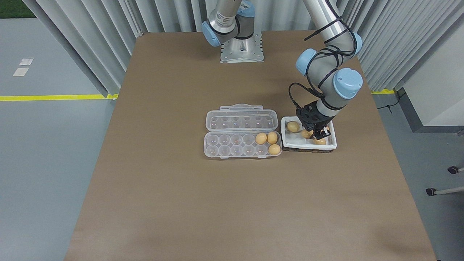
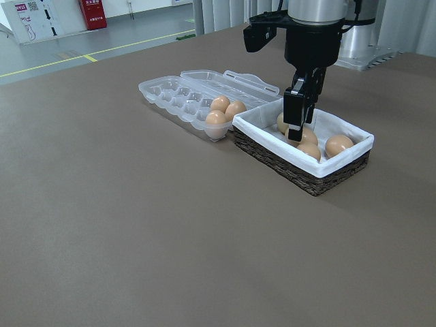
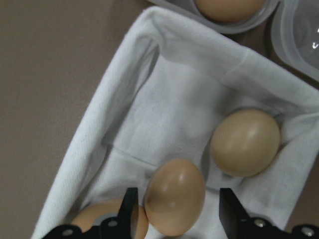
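My gripper is open over a white-lined wicker basket (image 2: 276, 157), with a brown egg (image 3: 174, 196) between and below its two fingers; I cannot tell whether they touch it. A paler egg (image 3: 245, 142) lies at the upper right of the lining in the wrist view, and another brown egg (image 3: 92, 216) is partly hidden by the left finger. Beside the basket sits an open clear plastic egg carton (image 1: 235, 143) holding three eggs (image 1: 274, 149) at its end nearest the basket; its other cups are empty.
The brown tabletop (image 1: 243, 200) is clear in front of and left of the carton. My own arm (image 1: 226, 26) stands at the back edge. A grey floor surrounds the table.
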